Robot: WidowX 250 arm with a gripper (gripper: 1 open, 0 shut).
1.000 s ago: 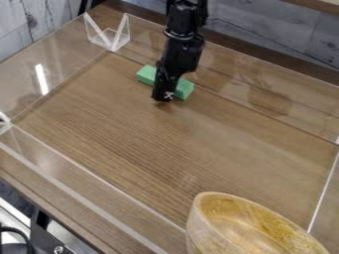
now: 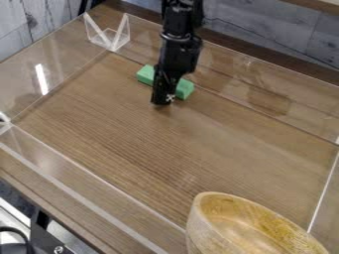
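Note:
The black arm reaches down from the top of the view to the back middle of the wooden table. Its gripper [image 2: 162, 98] is low, at the front of a green block [image 2: 179, 86], which it partly hides. The gripper looks shut; whether anything is between its fingers is hidden at this size.
A pale yellow bowl [image 2: 252, 233] is at the front right. A clear plastic V-shaped piece [image 2: 109, 35] stands at the back left. Dark cables lie at the bottom left corner. The middle and right of the table [image 2: 159, 169] are otherwise clear.
The gripper has shifted very slightly to the left and down; the green block has barely moved, if at all.

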